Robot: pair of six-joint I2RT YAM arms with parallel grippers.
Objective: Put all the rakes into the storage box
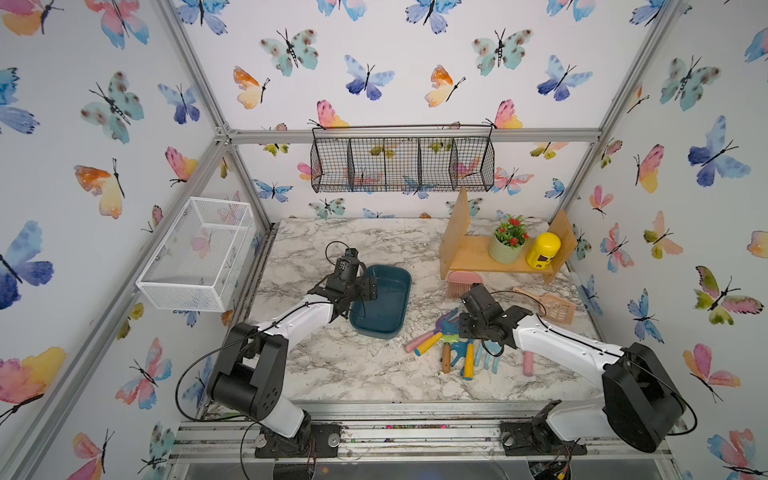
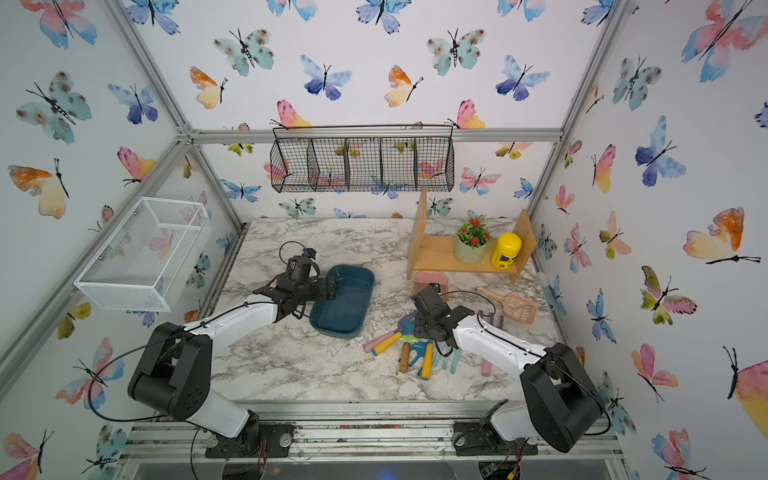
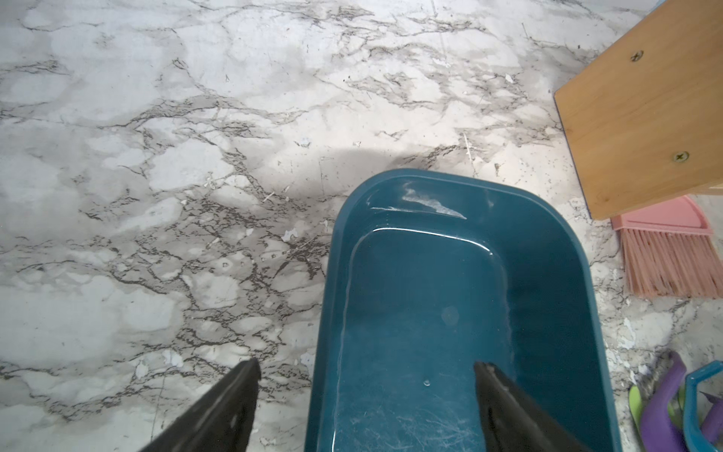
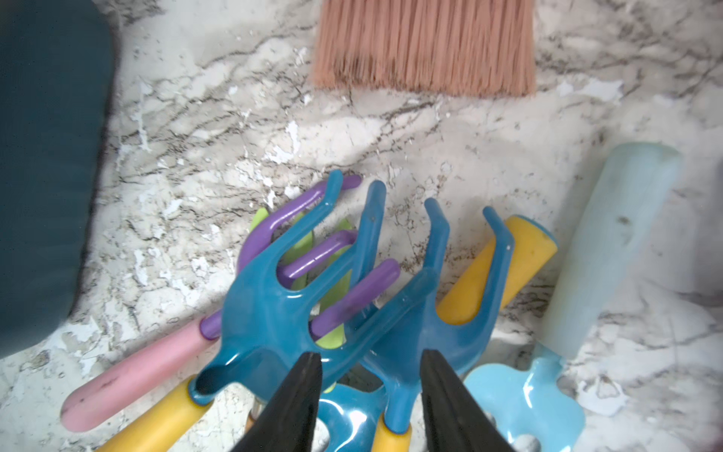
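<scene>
The storage box is a teal open tray [image 1: 381, 302], empty inside in the left wrist view. My left gripper hangs over the tray's left side, its fingers wide apart with nothing between them. Tools are heaped to the right of the tray. On top is a blue rake [image 4: 261, 320] with a yellow handle, overlapping another blue rake [image 4: 444, 337] and a purple rake with a pink handle [image 4: 143, 373]. Above this heap, my right gripper is partly open, its fingers either side of the blue rakes' lower part; contact cannot be told.
A pink brush [image 4: 425, 45] lies behind the heap, and a pale-blue-handled tool [image 4: 610, 248] to its right. A wooden shelf [image 1: 480, 254] with a plant and yellow canister stands at the back right. Table left of the tray is clear.
</scene>
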